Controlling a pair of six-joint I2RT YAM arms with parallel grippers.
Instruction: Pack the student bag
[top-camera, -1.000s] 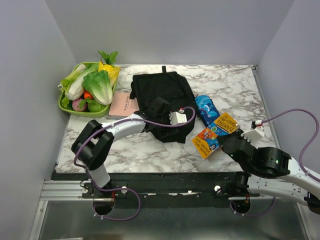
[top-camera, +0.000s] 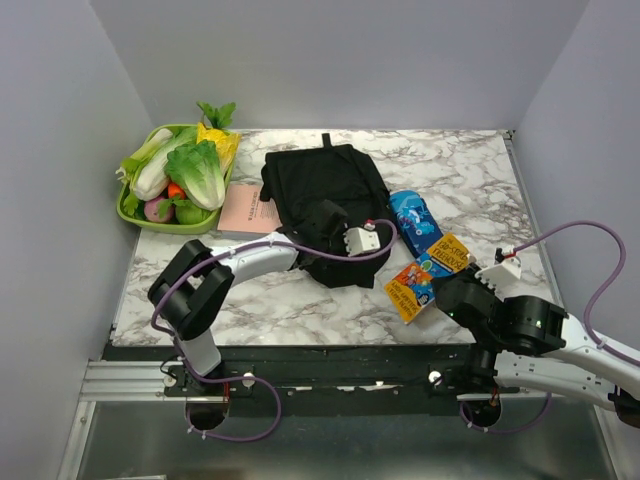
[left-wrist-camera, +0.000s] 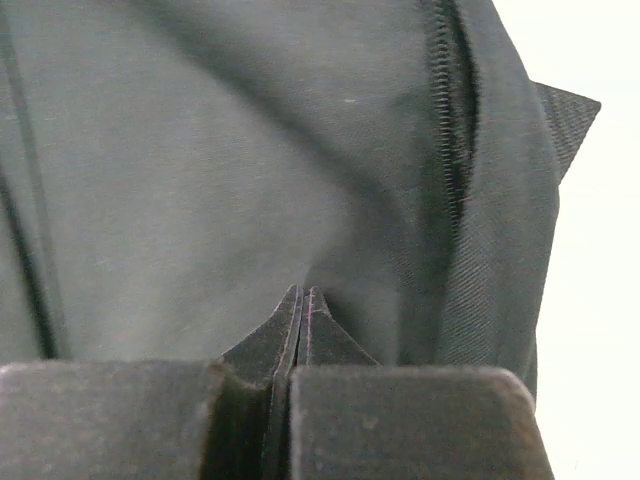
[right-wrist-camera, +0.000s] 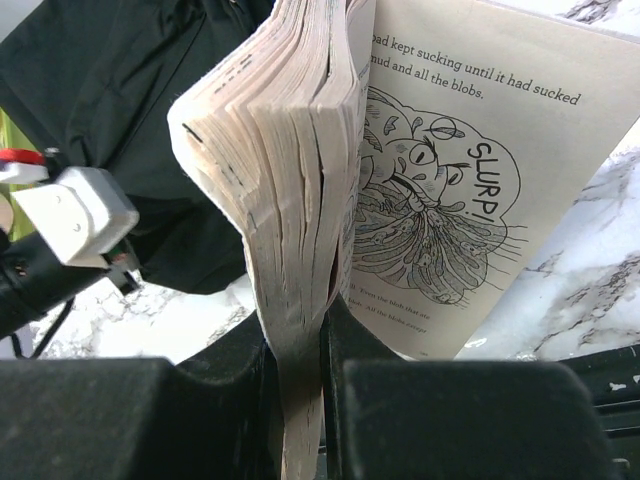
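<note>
The black bag (top-camera: 325, 180) lies flat in the middle of the table. In the left wrist view its fabric and zipper (left-wrist-camera: 449, 110) fill most of the picture. My left gripper is shut above the bag's near part, its tips meeting with no cloth between them. A colourful paperback book (top-camera: 428, 277) hangs spread open in my right gripper, over the table's front right. The fingers pinch its page block (right-wrist-camera: 290, 150), and one illustrated page (right-wrist-camera: 440, 170) stands out to the right.
A blue pouch (top-camera: 414, 218) lies right of the bag. A pink book (top-camera: 247, 208) touches the bag's left side, and a green basket (top-camera: 182, 228) of vegetables stands at the back left. Bare marble tabletop (top-camera: 470, 165) shows at the back right.
My left gripper has just closed at the near part of the black bag without catching any of its fabric. The right gripper keeps its hold on the book, moving down a little.
</note>
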